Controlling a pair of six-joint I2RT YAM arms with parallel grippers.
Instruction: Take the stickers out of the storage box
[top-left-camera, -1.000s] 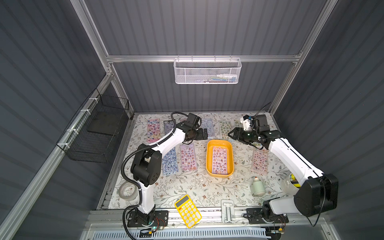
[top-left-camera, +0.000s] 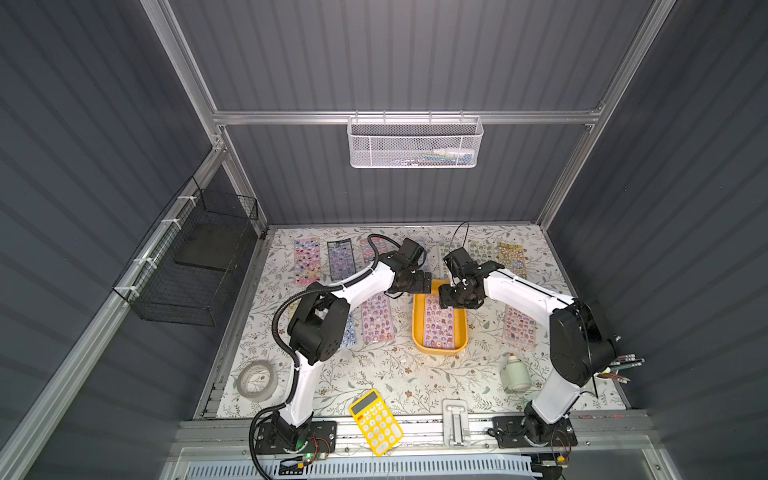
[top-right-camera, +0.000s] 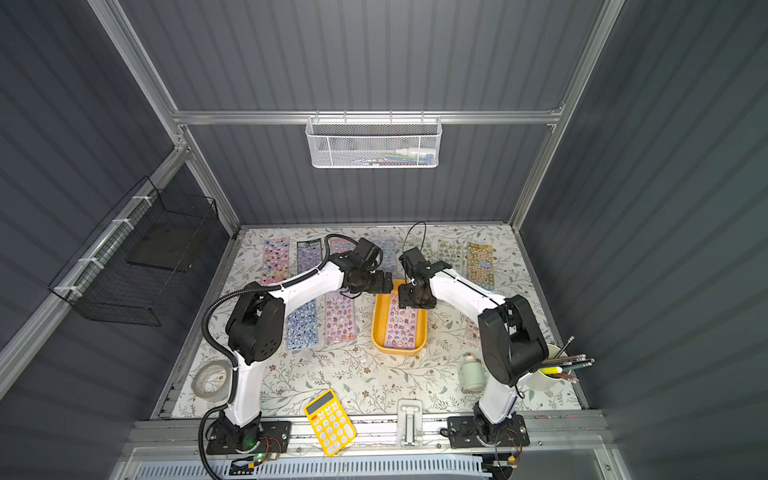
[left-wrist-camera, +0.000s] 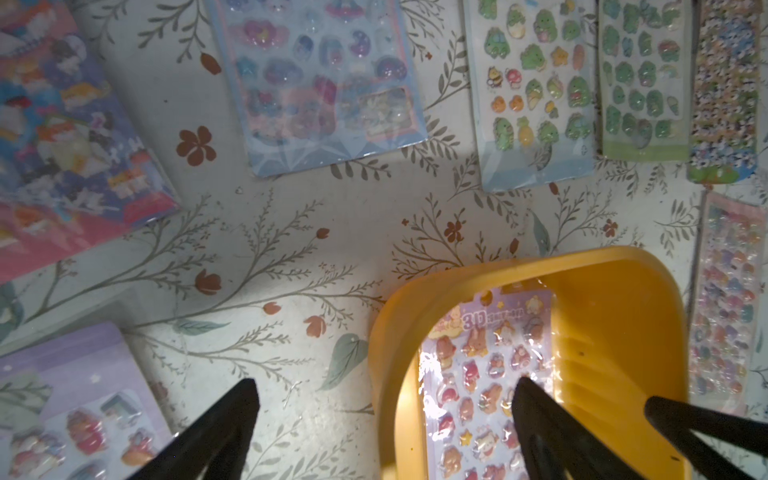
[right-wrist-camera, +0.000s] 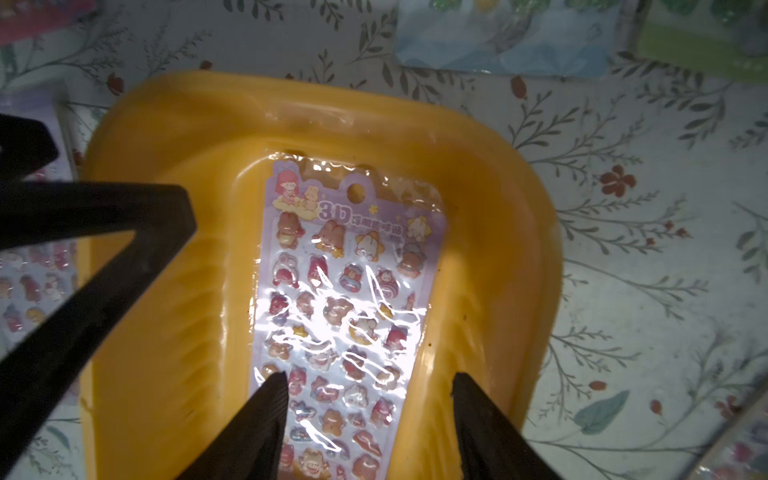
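A yellow-orange storage box (right-wrist-camera: 528, 232) sits near the middle of the table; one pink-purple sticker sheet (right-wrist-camera: 340, 308) in a clear shiny sleeve lies flat inside it. My right gripper is over the box, its fingers part open on either side of the sheet's lower half in the right wrist view, nothing between them. At the box's left far side my left gripper is open, with one finger (left-wrist-camera: 552, 436) over the box and the other outside it. The sheet's near end is cut off in both wrist views.
Several other sticker sheets (left-wrist-camera: 320, 80) lie behind the box, with more to its left and right. A yellow calculator (top-left-camera: 376, 421), a tape roll (top-left-camera: 257, 380) and a green bottle (top-left-camera: 515, 374) stand nearer the front. Both grippers are close together.
My right gripper has swung left from beyond the box's right side to over it. The left one has shifted right and slightly nearer to the box. Box and sheet have stayed put.
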